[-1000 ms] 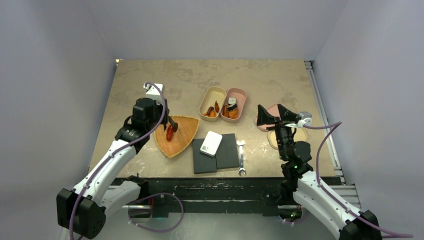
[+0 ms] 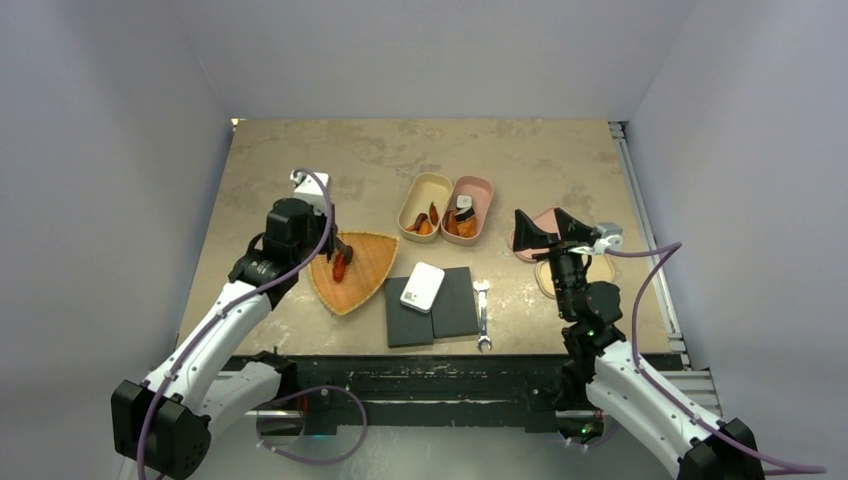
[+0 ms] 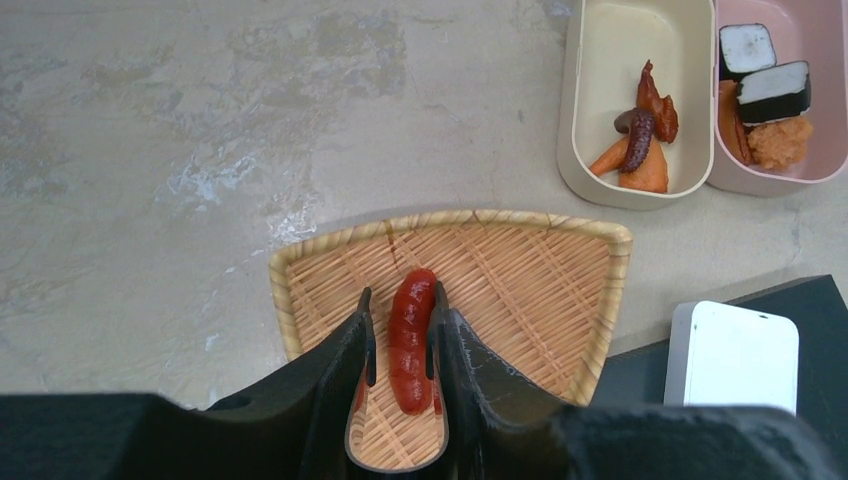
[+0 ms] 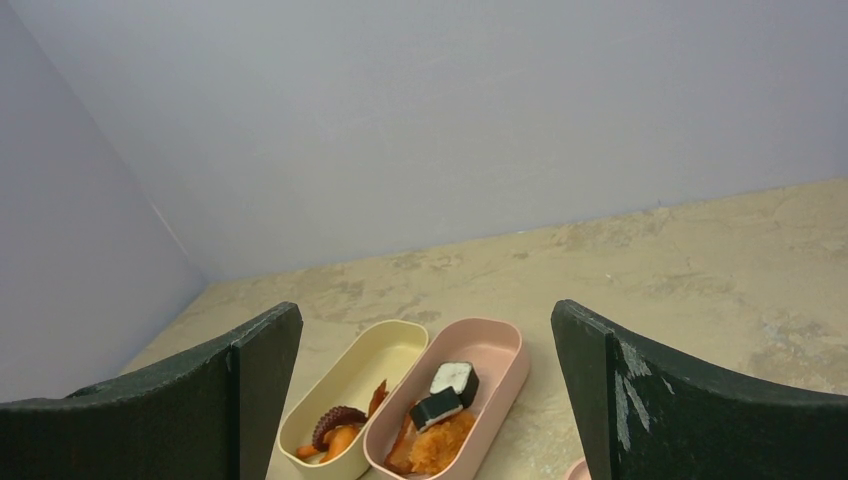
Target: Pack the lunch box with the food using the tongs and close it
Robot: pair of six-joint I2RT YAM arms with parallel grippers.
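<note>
A red sausage (image 3: 408,335) lies on the woven basket tray (image 3: 615,275). My left gripper stands around it, open, one finger on each side. A narrow gap shows on the sausage's left, while the right finger (image 3: 437,325) is close beside it or touching; I cannot tell which. Right of the tray, the cream box (image 2: 413,190) holds a small octopus-like piece and orange pieces. Against it sits the pink box (image 2: 482,185), holding rice pieces wrapped in black and a fried piece. My right gripper (image 2: 540,224) is open and empty above the pink lid (image 2: 520,254).
A white device (image 2: 422,287) rests on a dark folder (image 2: 457,300) right of the tray, with a wrench (image 2: 483,315) alongside. A cream lid (image 2: 546,283) lies partly under the right arm. The back of the table is clear.
The left arm shifted slightly, staying over the tray. The sausage, both boxes and the right arm look unmoved.
</note>
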